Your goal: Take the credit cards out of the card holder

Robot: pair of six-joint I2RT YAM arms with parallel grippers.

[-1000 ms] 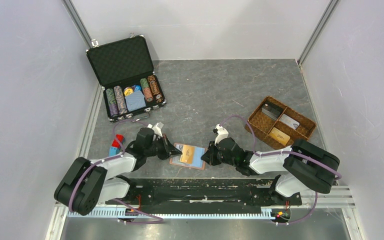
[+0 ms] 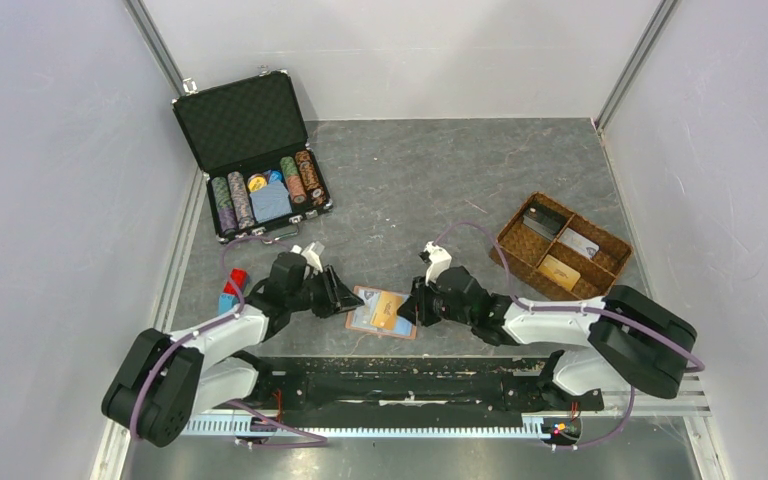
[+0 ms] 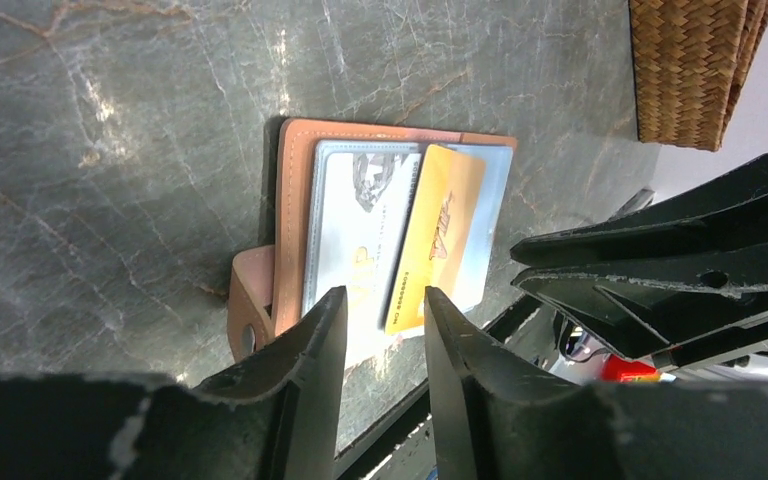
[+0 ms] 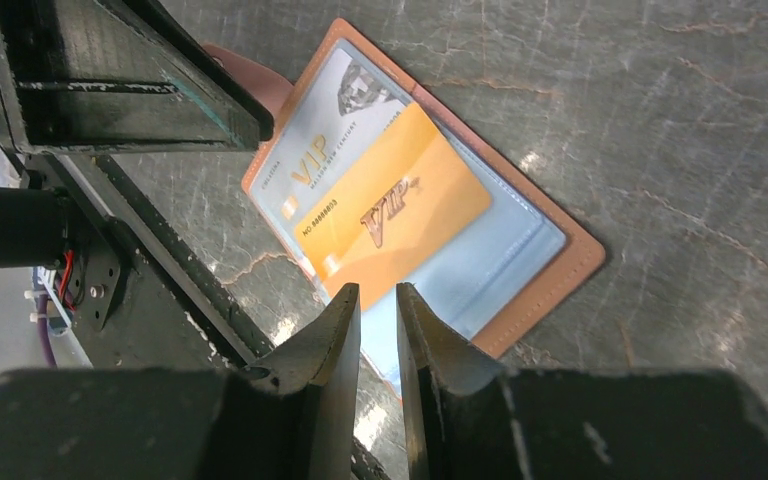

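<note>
The brown card holder (image 2: 352, 324) lies open on the grey table between my two arms. On its left page is a white VIP card (image 4: 305, 150), and a gold VIP card (image 4: 395, 215) lies slantwise over the middle. The clear bluish sleeve (image 4: 480, 265) on the right page shows no other card. My left gripper is part open over the holder's left side, nothing between its fingers. Near the right edge, my right gripper stands part open with a narrow empty gap. Whether either gripper touches the holder cannot be told.
A divided wicker basket (image 2: 508, 240) at the right holds a gold card (image 2: 559, 272), a white card (image 2: 578, 243) and a dark item. An open poker case (image 2: 241, 130) stands back left. Red and blue blocks (image 2: 232, 291) sit beside the left arm. The table's middle back is clear.
The holder has shifted slightly right since a second ago. My left gripper's fingers are now wider apart. The right gripper has moved slightly left.
</note>
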